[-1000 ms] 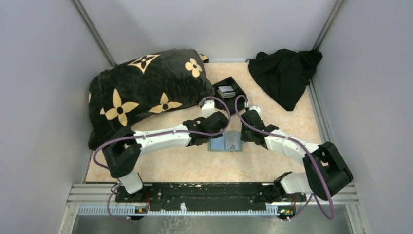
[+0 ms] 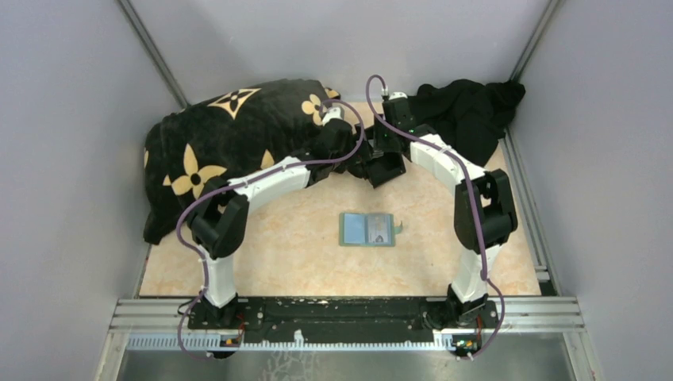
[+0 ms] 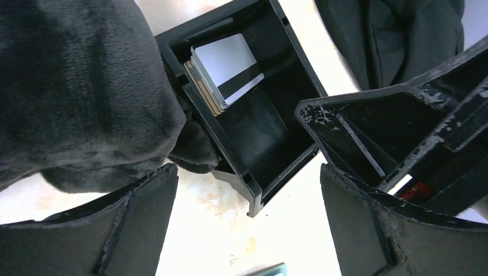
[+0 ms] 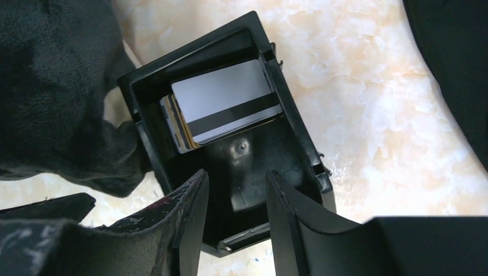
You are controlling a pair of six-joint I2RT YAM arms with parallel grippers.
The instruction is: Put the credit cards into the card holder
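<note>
A stack of cards (image 4: 224, 98), the top one white with a black stripe, leans at the far end of a black tray (image 4: 293, 115). The open card holder (image 2: 354, 228), with pale blue and clear pockets, lies flat on the table in the top view. Over the tray's near half hovers my right gripper, its fingers apart and nothing between them. My left gripper stands open at the tray's near left side, also empty. In the left wrist view the right arm's dark finger (image 3: 368, 132) covers part of the right side.
A black cushion with tan flowers (image 2: 238, 143) fills the back left and presses close to the tray. Black cloth (image 2: 468, 119) lies at the back right. Bare table (image 2: 301, 266) surrounds the holder.
Both arms have moved away from the card holder to the back, up to the tray. The holder is now uncovered, while the grippers hide much of the tray from above.
</note>
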